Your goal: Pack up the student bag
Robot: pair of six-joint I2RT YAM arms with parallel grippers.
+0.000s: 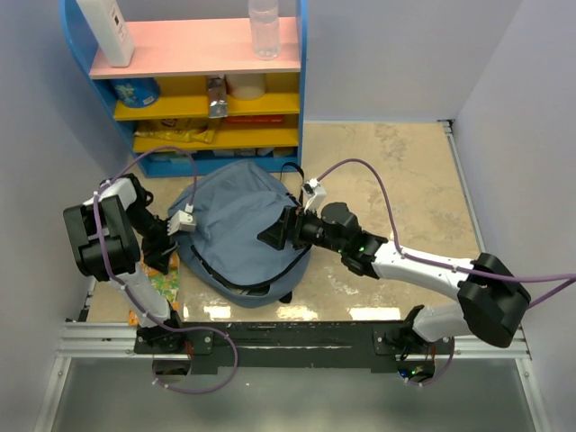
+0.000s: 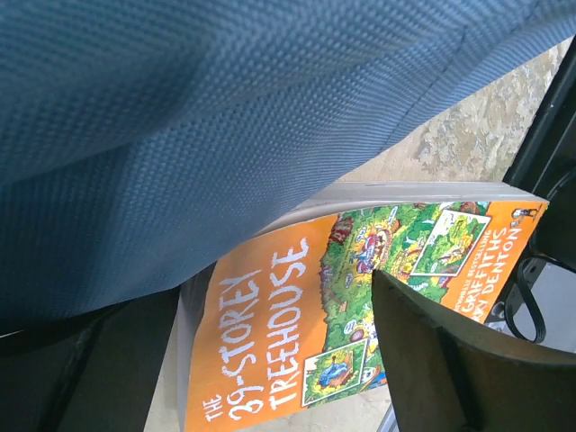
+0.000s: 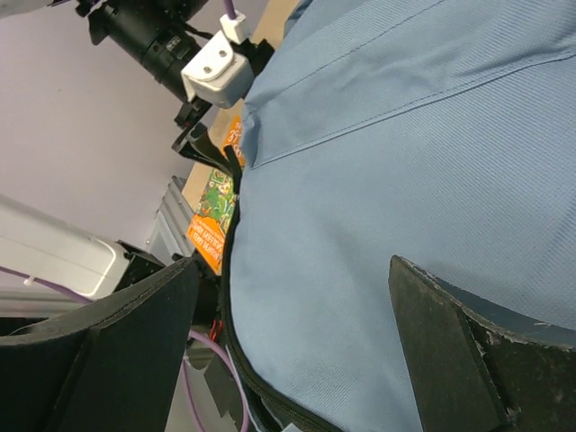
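The blue bag lies full and rounded on the table's centre-left. An orange book, "The 39-Storey Treehouse", lies at its left side, partly under my left gripper. In the left wrist view the left gripper's fingers are apart over the book, at the bag's blue fabric; nothing shows held. My right gripper hangs open over the bag, its fingers apart above the fabric with nothing between them.
A shelf unit with bottles and packets stands at the back left. The table is clear on the right. Walls bound both sides.
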